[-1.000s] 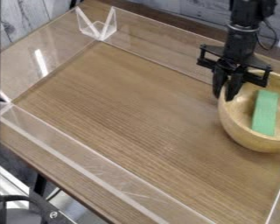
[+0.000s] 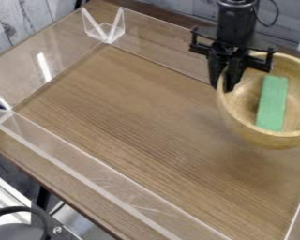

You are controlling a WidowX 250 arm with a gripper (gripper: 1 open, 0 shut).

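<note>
A tan bowl (image 2: pixel 242 117) is at the right of the camera view, lifted off the table and roughly upright, with a long green object (image 2: pixel 272 103) inside it. My black gripper (image 2: pixel 225 67) is at the bowl's upper left rim, its fingers pointing down. The fingers are closed on the rim.
The wooden surface (image 2: pixel 127 122) is clear across the middle and left. Transparent edges run along the back, left and front. A white angular item (image 2: pixel 105 30) is at the back left. Black cables lie at the bottom left.
The gripper has moved left and up, and the bowl has shifted left and upward in view, its opening now turned more toward the camera.
</note>
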